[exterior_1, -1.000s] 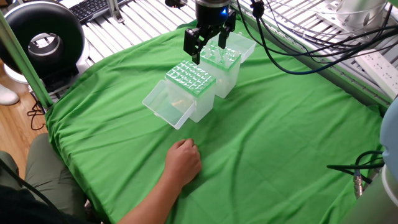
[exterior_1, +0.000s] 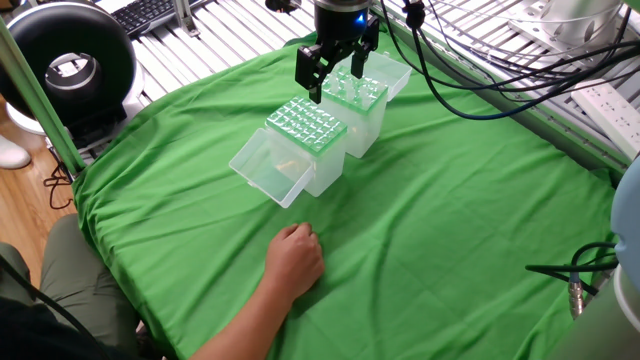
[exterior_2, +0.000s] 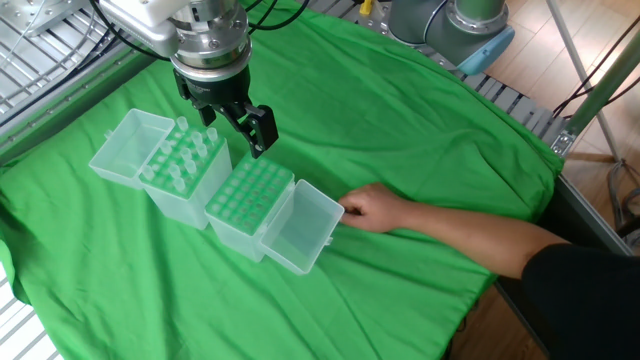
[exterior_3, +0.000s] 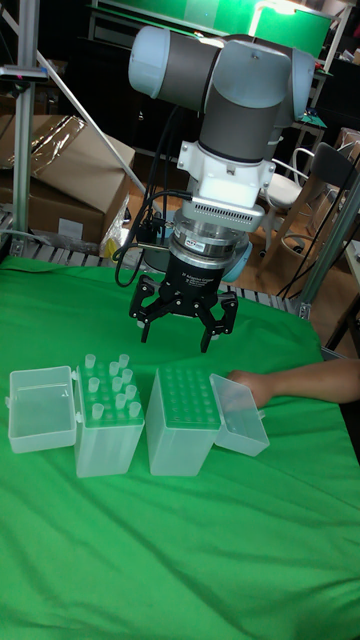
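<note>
Two translucent boxes with green perforated tops stand side by side on green cloth, their clear lids folded outward. Several clear pipette tips (exterior_2: 187, 154) stick up from one tip box (exterior_3: 110, 446); the other tip box (exterior_3: 181, 439) shows only holes in its top. My black gripper (exterior_3: 173, 333) hangs above and behind the boxes, its fingers spread wide with nothing between them. In the second exterior view the gripper (exterior_2: 232, 137) appears over the boxes, clear of their tops. From the first exterior view, the gripper (exterior_1: 337, 88) partly hides the box with tips.
A person's hand (exterior_1: 295, 255) rests on the green cloth (exterior_1: 420, 250) near the open lid (exterior_2: 303, 228) of the box without visible tips. Black cables (exterior_1: 500, 100) loop beside the arm. Much of the cloth is bare.
</note>
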